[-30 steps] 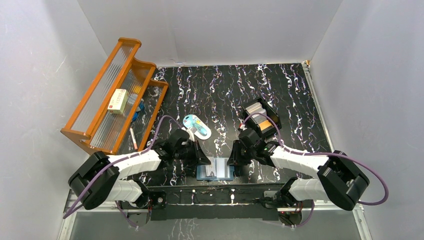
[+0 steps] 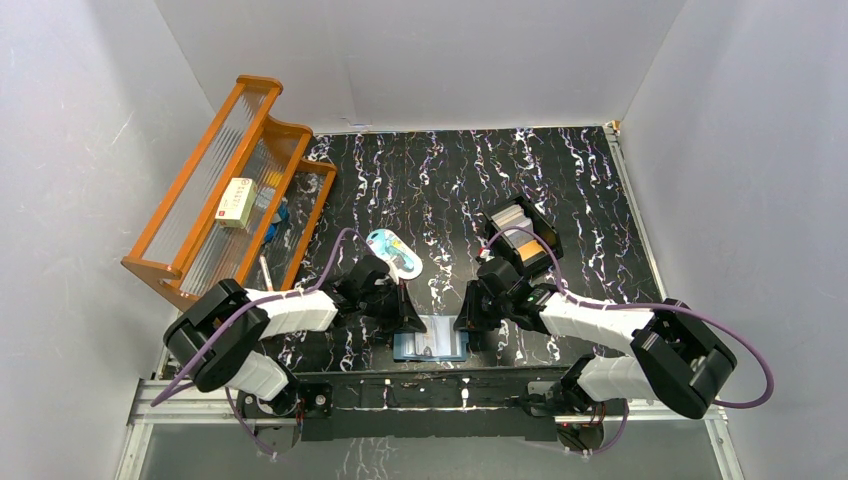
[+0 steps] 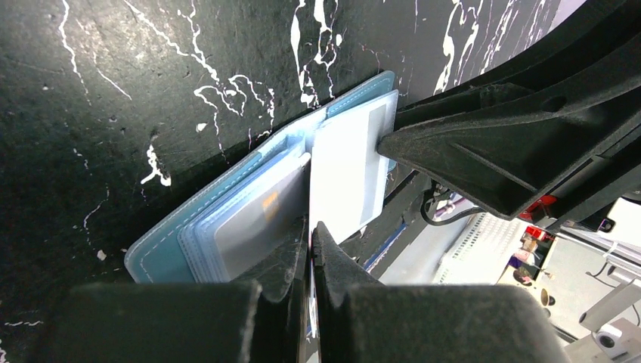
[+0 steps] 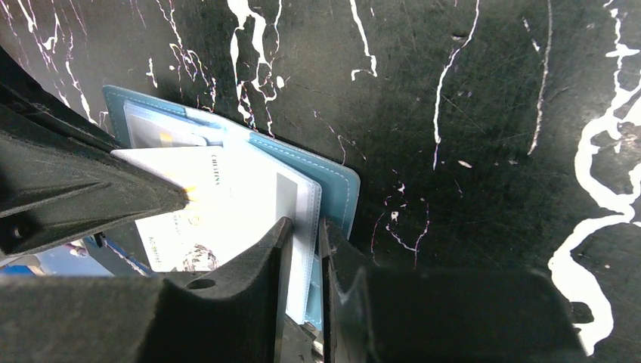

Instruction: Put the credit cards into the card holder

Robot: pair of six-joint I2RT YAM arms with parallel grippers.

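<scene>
A light blue card holder (image 2: 430, 350) lies open on the marble table near the front edge, its clear sleeves (image 3: 246, 219) visible. My left gripper is shut over its middle, at the edge of a white sleeve; anything thin between the fingertips is unclear. My right gripper is at the holder's right side, its fingertips close together at the sleeve edge (image 4: 302, 204); whether they grip it I cannot tell. A white printed card (image 4: 178, 227) lies in the holder beside the left gripper's finger.
A black box (image 2: 545, 220) of cards stands behind the right arm. A blister pack (image 2: 395, 250) lies behind the holder. A wooden shelf (image 2: 185, 265) with small boxes occupies the left. The back middle of the table is clear.
The left arm and gripper have shifted slightly to the right over the holder. The right arm looks unchanged in the top view.
</scene>
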